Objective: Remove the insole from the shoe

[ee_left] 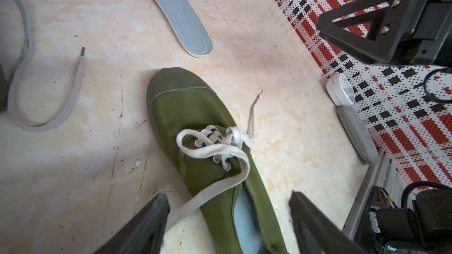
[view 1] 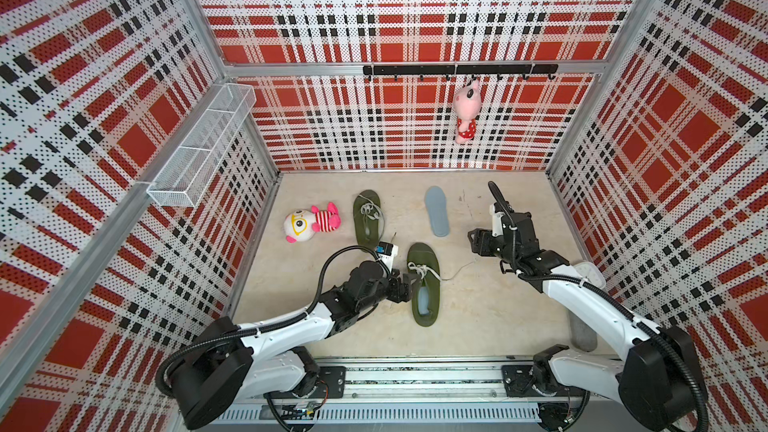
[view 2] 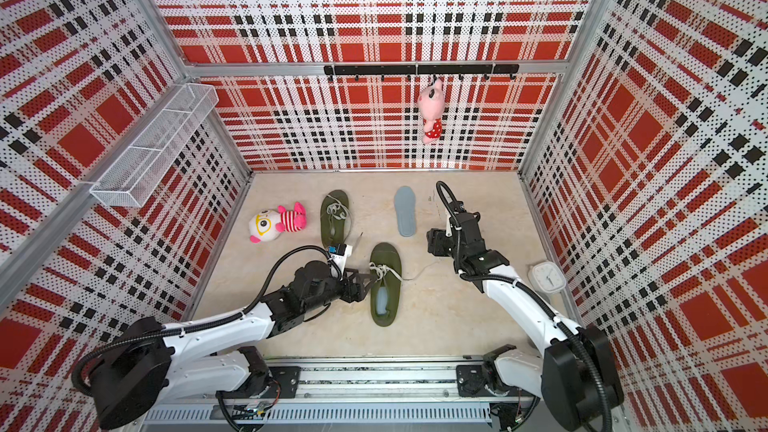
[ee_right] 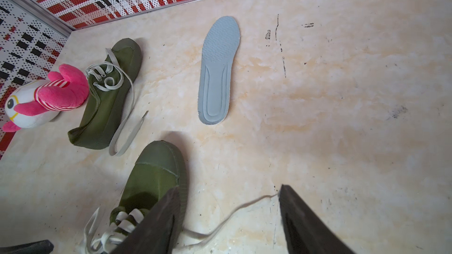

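Observation:
A green shoe (view 1: pixel 424 256) lies in the middle, white lace loose, with a pale blue insole (ee_left: pixel 247 218) showing in its opening. My left gripper is just left of the shoe, beside its middle, fingers apart. My right gripper is open, up to the right of the shoe, nothing gripped. A separate blue insole (view 2: pixel 405 209) lies flat behind the shoe. A second green shoe (view 2: pixel 336 216) lies at the back left.
A pink-white plush (view 1: pixel 300 225) lies at left; another (view 1: pixel 467 108) hangs on the back wall. Grey and white objects (ee_left: pixel 355 131) sit at the right edge. The back right floor is clear.

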